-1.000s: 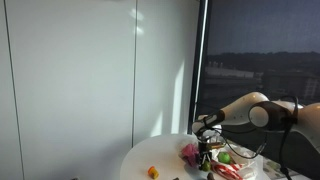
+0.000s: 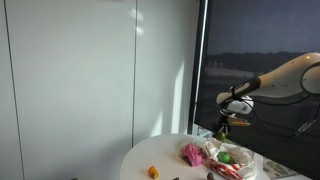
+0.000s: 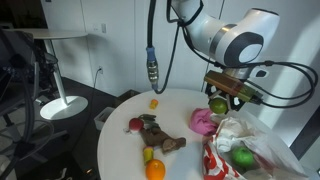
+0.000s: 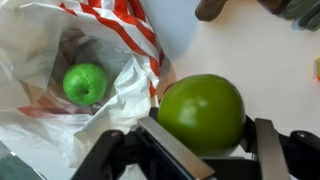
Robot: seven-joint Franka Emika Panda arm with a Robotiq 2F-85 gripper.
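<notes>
My gripper is shut on a round dark green fruit, which bulges out between the two fingers in the wrist view. In exterior view 2 the fruit hangs clear of the table, above the far edge of a white bag with red stripes. Inside the open bag lies a bright green apple, off to the left of the held fruit in the wrist view. From exterior view 1 the gripper appears over the bag's back-left side.
A pink cloth lies beside the bag. An orange, a reddish fruit and several brown pieces are spread over the white round table. A small orange item sits at its far side.
The arm has risen from low beside the pink cloth and shifted right, toward the bag. The green fruit has come up with the gripper.
</notes>
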